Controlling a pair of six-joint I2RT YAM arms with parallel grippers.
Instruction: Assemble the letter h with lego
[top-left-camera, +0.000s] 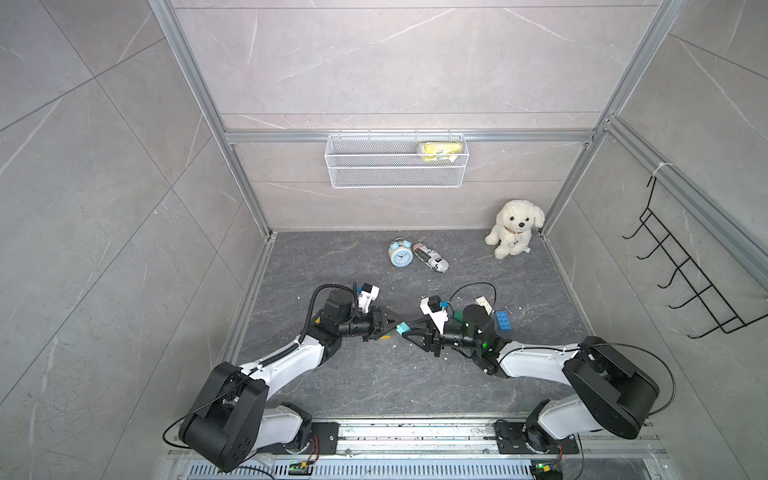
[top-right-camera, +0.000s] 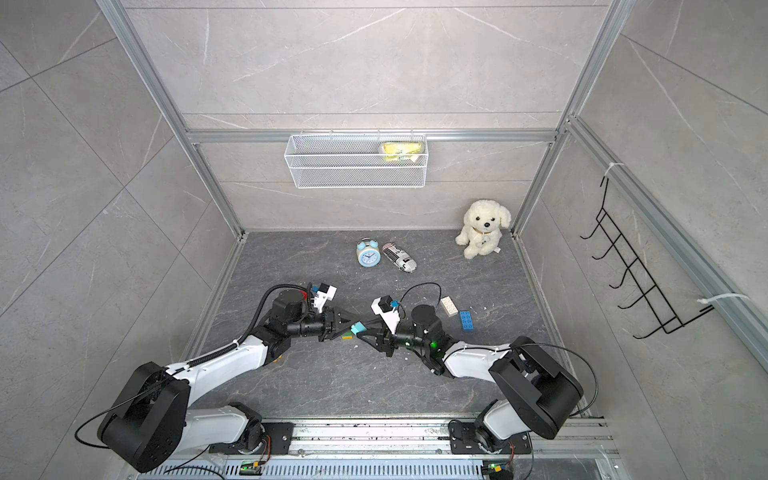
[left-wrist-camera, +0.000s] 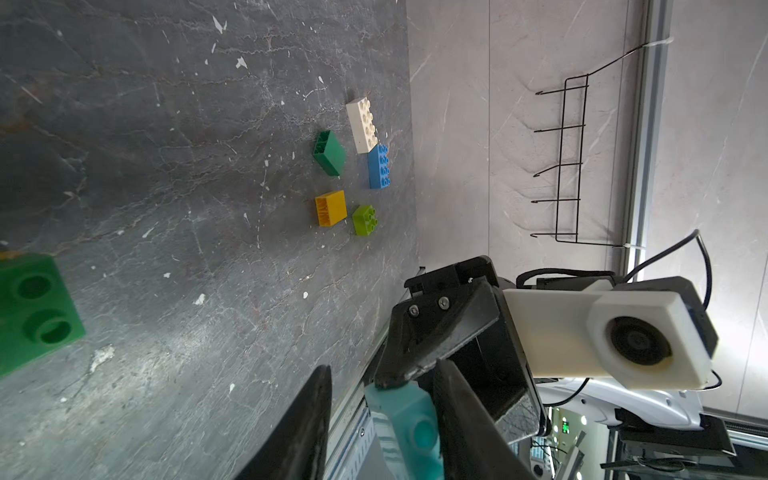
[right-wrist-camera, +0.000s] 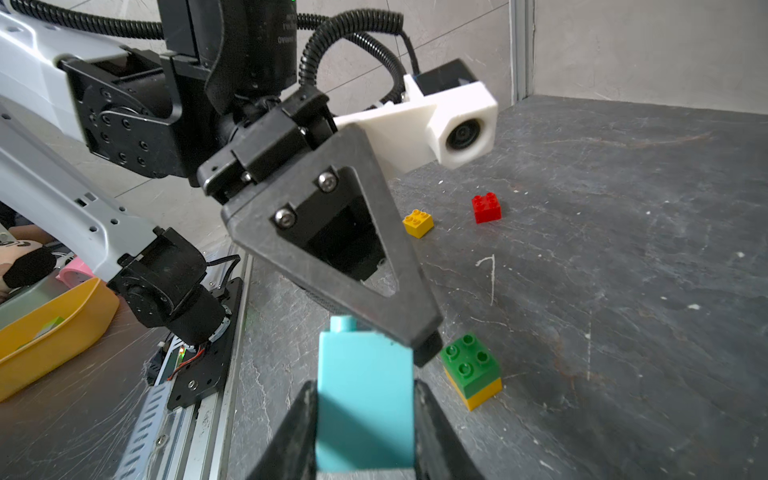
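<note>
A teal brick (right-wrist-camera: 365, 400) is clamped between the fingers of my right gripper, raised above the table, its stud pointing up in the right wrist view. My left gripper comes at the same brick from the opposite side. Its fingers are part open, and in the left wrist view the teal brick (left-wrist-camera: 408, 432) appears between its fingers, close to one with a gap to the other. On the table below stands a green brick stacked on a yellow brick; the left wrist view shows the green top (left-wrist-camera: 36, 312) at its edge.
Loose on the table are a red brick (right-wrist-camera: 486, 208), a yellow brick (right-wrist-camera: 417, 223), a dark green brick (left-wrist-camera: 329, 153), an orange brick (left-wrist-camera: 331, 208), a lime brick (left-wrist-camera: 365, 221), a white brick (left-wrist-camera: 361, 125) and a blue brick (left-wrist-camera: 378, 166). The clock (top-left-camera: 400, 253) stands farther back.
</note>
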